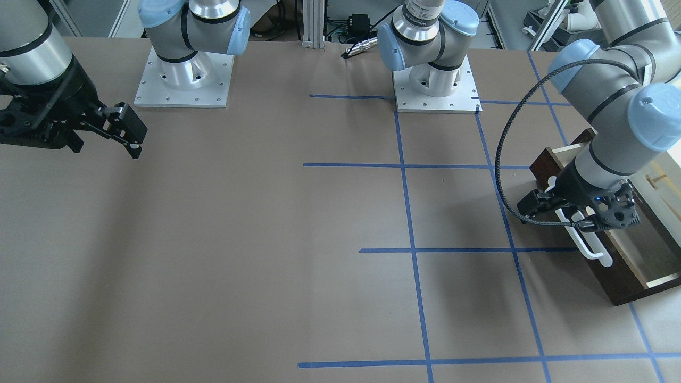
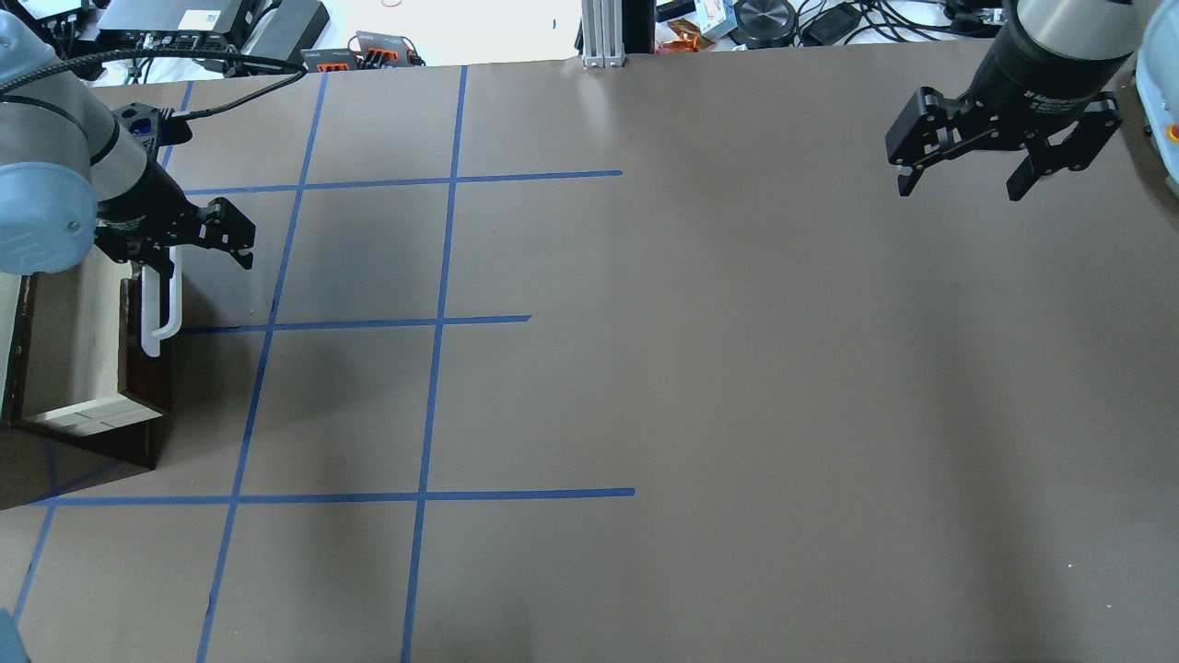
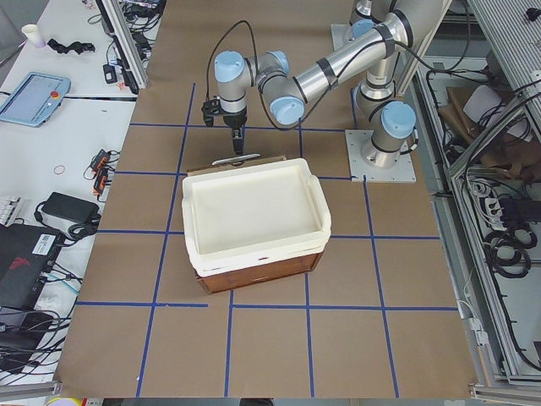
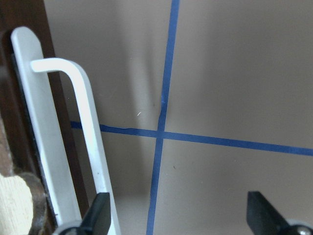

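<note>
A dark wooden box (image 1: 609,281) with a drawer pulled part way out carries a long white handle (image 4: 93,127) on its front. My gripper (image 1: 555,207) is at that handle from above; in the top view the gripper (image 2: 204,249) covers the handle's upper end. In the wrist view the two black fingertips (image 4: 261,215) stand wide apart, the left one over the handle bar, nothing clearly held between them. A cream lid or tray (image 3: 254,211) sits on top of the box in the left view.
Other arms stand around the table: a dark gripper (image 2: 1006,138) at the far side and two white bases (image 1: 182,92) at the back. The taped table is clear in the middle.
</note>
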